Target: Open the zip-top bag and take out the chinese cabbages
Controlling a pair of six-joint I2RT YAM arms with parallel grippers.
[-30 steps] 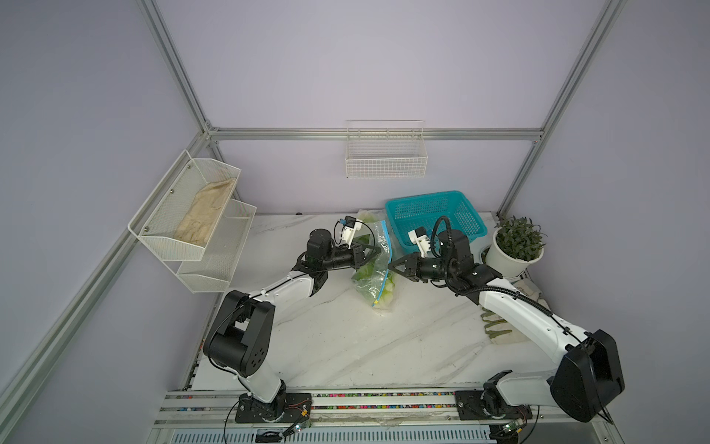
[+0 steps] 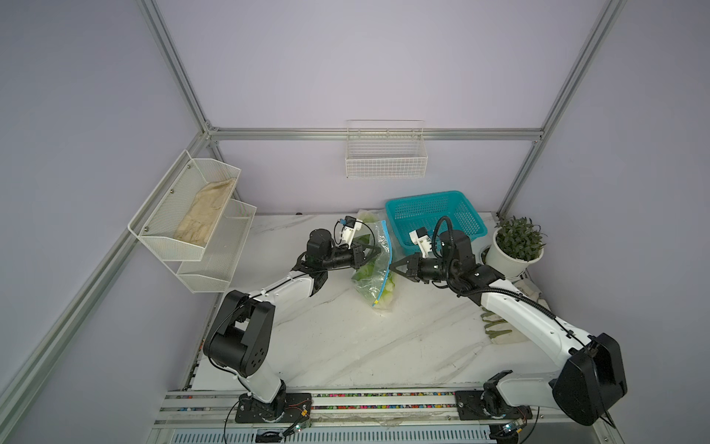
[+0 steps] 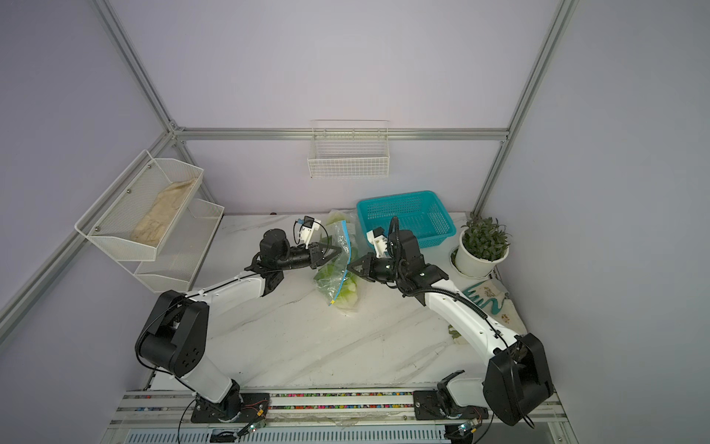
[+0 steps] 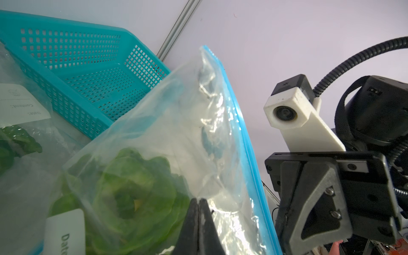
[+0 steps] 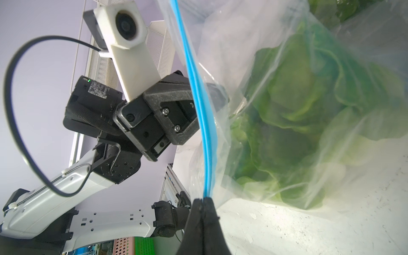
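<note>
The clear zip top bag (image 2: 383,268) stands on the table with its blue zip strip (image 5: 199,93) along the side toward my right arm. Inside are green chinese cabbages (image 4: 131,199), seen through the film. My left gripper is shut at the bag's wall; creases gather at its tip in the right wrist view, so the film looks pinched. My right gripper is shut, its fingertips meeting the blue strip. Whether film or strip lies between them is hidden. In the top views the two grippers face each other across the strip.
Another bag with greens and a label (image 4: 21,104) lies behind, toward the teal basket (image 2: 464,208). A potted plant (image 2: 519,238) stands at the right. The table's front (image 2: 355,347) is clear.
Over the last second my right gripper has shifted very slightly right, away from the bag. My left arm and the bag look unchanged.
</note>
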